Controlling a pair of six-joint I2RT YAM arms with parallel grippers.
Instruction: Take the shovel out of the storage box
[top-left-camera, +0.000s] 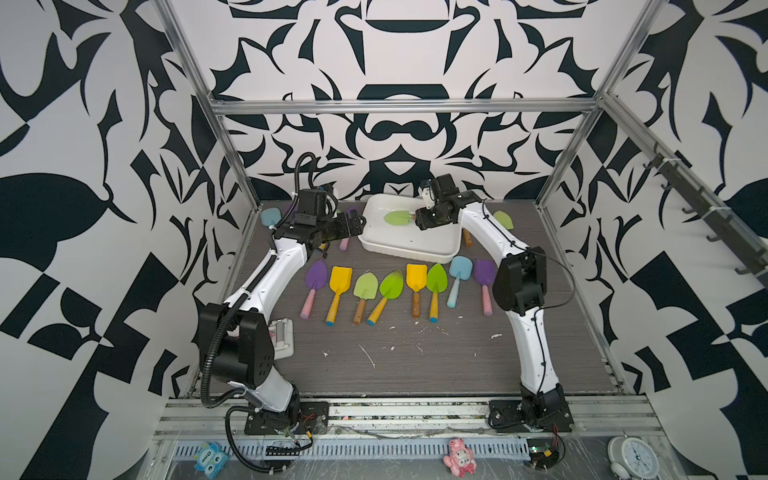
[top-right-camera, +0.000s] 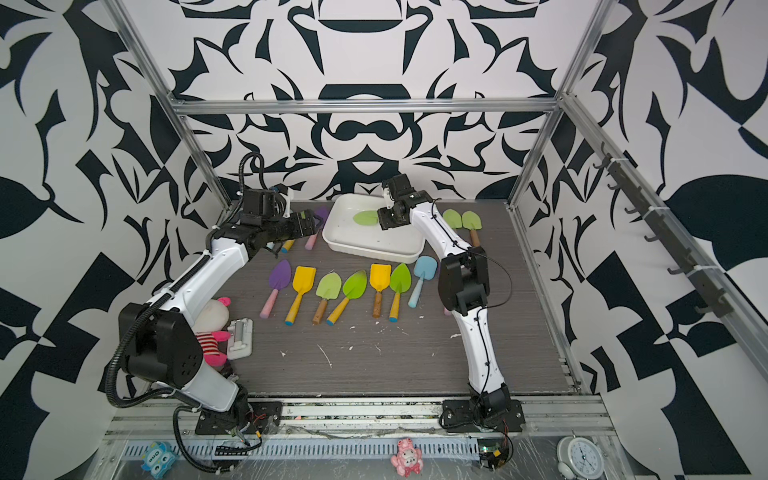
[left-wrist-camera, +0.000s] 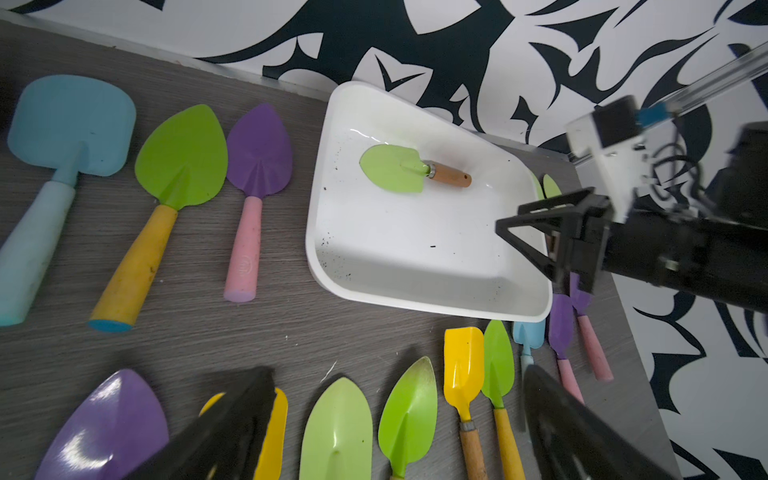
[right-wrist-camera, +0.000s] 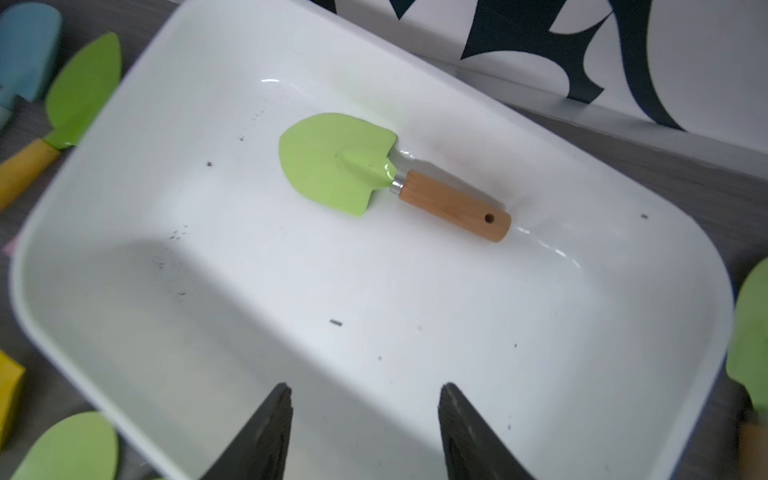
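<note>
One light green shovel (right-wrist-camera: 332, 156) with a wooden handle (right-wrist-camera: 454, 206) lies flat in the white storage box (right-wrist-camera: 208, 264), close to its back wall. My right gripper hangs over the box, its fingers apart and nothing between them; in the right wrist view the handle is farther out than the fingertips. From the top left view, this gripper (top-left-camera: 422, 216) covers the handle. My left gripper (top-left-camera: 358, 224) stands open near the box's left rim, its blurred fingers (left-wrist-camera: 232, 424) above the row of shovels. Nothing is between them.
Around the box lie many other shovels: a yellow one (top-left-camera: 339, 280), a blue one (top-left-camera: 459, 268) and a purple one (top-left-camera: 317, 274) in front, a green one (left-wrist-camera: 184, 156) at left. The patterned wall rises close behind the box. The front table area is otherwise clear.
</note>
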